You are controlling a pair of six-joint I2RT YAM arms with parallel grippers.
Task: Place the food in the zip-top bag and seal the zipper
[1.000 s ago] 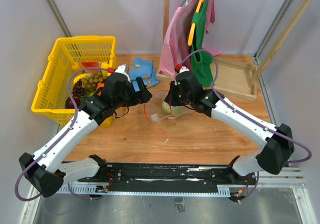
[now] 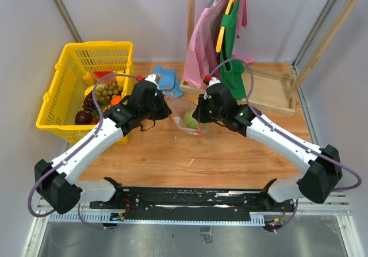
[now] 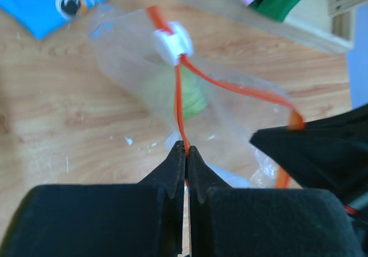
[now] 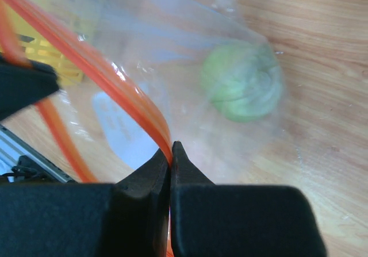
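Note:
A clear zip bag (image 2: 181, 127) with orange zipper edges and a white slider (image 3: 171, 43) sits at mid-table, a pale green round food (image 4: 241, 81) inside it. My left gripper (image 2: 167, 112) is shut on the zipper strip (image 3: 180, 104) at the bag's left, near the slider. My right gripper (image 2: 198, 114) is shut on the orange strip (image 4: 138, 107) at the bag's right, the food beyond its fingertips.
A yellow basket (image 2: 57, 87) of fruit stands at left. A blue cloth (image 2: 167, 79) lies behind the bag. A wooden rack (image 2: 276, 90) with hanging clothes stands back right. The front table is clear.
My left gripper has come down onto the bag's edge and shut on it. The right gripper has shifted slightly rightward with its side of the bag.

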